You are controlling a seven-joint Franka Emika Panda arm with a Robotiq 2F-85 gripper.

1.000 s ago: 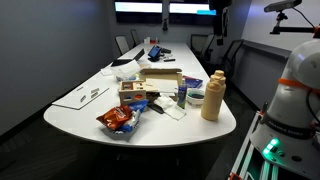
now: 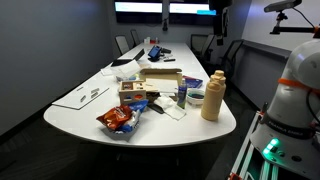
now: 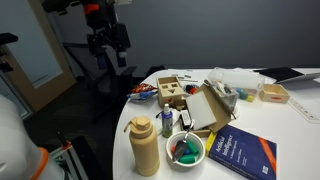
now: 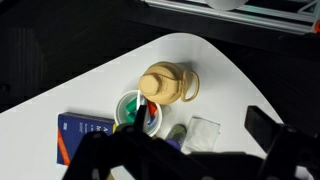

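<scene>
High above the table's near end, my gripper [image 3: 110, 62] hangs with its fingers apart and nothing between them. In the wrist view it looks down on a tan jug [image 4: 165, 82] with a loop handle and lid, upright near the table edge. Beside the jug is a white bowl [image 3: 188, 150] holding small coloured items, some green and red. A small dark bottle [image 3: 167, 120] stands close by. A white cloth [image 4: 203, 134] lies flat near it. The gripper touches none of these.
A blue book [image 3: 243, 152] lies beyond the bowl. An open cardboard box [image 3: 205, 108], a wooden box [image 2: 132, 92] and a red-and-blue snack bag [image 2: 118, 118] are further along the white table. The table's left side [image 2: 75, 118] has clear room.
</scene>
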